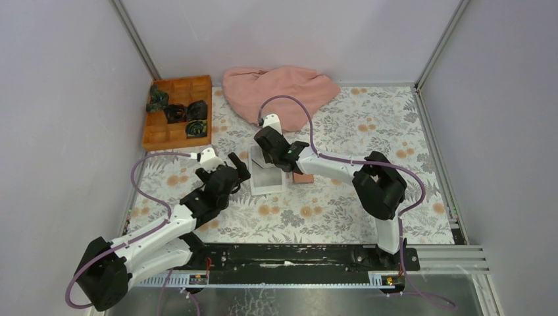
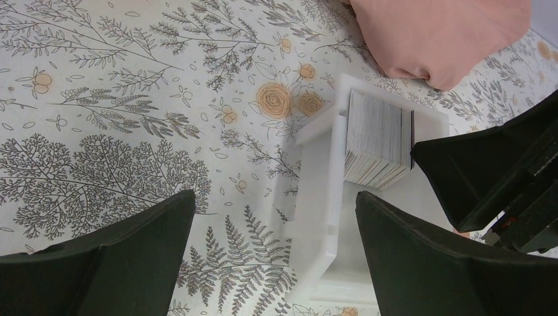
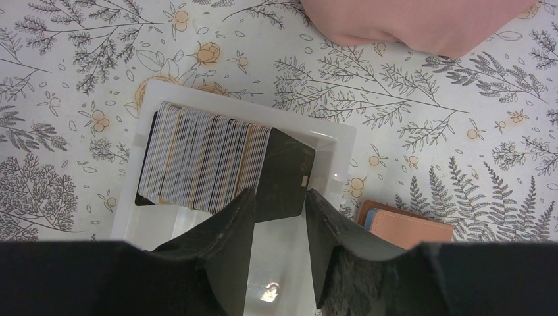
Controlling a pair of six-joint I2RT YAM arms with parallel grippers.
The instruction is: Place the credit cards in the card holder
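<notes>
In the right wrist view, a packed row of cards stands along the far side of a white tray, with a dark card leaning at its right end. My right gripper is over this dark card, its fingers apart, one tip on either side of the card's lower part. Whether the tips touch the card, I cannot tell. A tan leather card holder lies on the tabletop just right of the tray. My left gripper stands wide open left of the tray, empty.
At the back left is an orange compartment box with dark items in it. A pink cloth lies behind the tray. The patterned tabletop is clear on the right.
</notes>
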